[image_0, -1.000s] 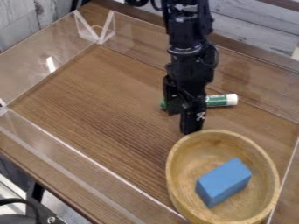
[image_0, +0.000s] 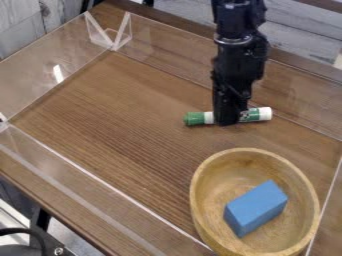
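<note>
My black gripper (image_0: 225, 112) hangs over a green and white marker-like cylinder (image_0: 201, 118) lying on the wooden table (image_0: 107, 130), its tips at or just above the cylinder's middle. The fingers look shut; whether anything is between them is hidden by the dark body. A tan bowl (image_0: 214, 225) at the lower right holds a blue block (image_0: 255, 207).
The left and middle of the table are clear. Clear plastic edging runs along the table's left side and back, with a dark cable at the lower left corner.
My gripper has moved back, away from the bowl, and is now over the cylinder. The bowl and block have not visibly moved.
</note>
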